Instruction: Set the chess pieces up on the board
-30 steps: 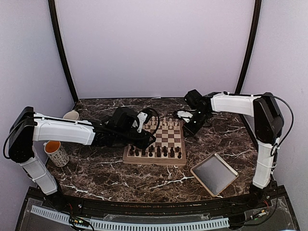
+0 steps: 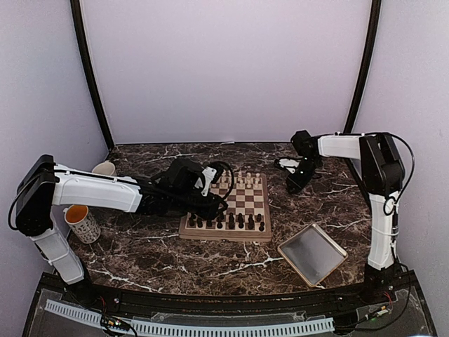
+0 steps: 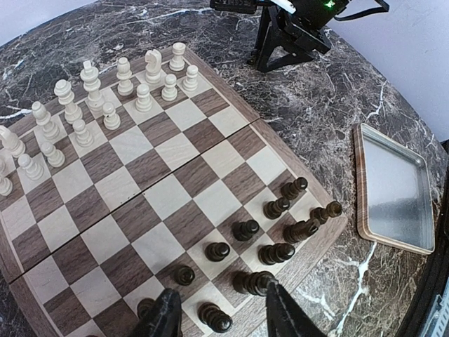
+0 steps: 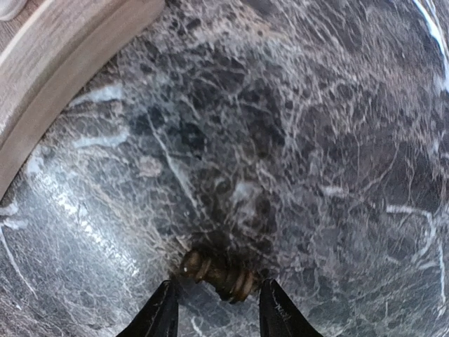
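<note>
A small dark chess piece (image 4: pixel 219 275) lies on its side on the marble table, off the board's edge. Around it, my right gripper stands open, a fingertip near each end of the piece; no grip on it shows. On the chessboard (image 2: pixel 228 236), white pieces (image 3: pixel 91 83) stand in two rows on the far side and dark pieces (image 3: pixel 302 230) line the near side. My left gripper hangs open above the dark rows, and some dark pieces show beneath its fingers.
An empty metal tray (image 2: pixel 313 254) rests to the right of the board. Over on the left are a patterned cup (image 2: pixel 84 228) with an orange inside and a white container (image 2: pixel 104 168). Table right of the board is mostly bare.
My right gripper has moved right, away from the board's edge. The left arm has barely moved.
</note>
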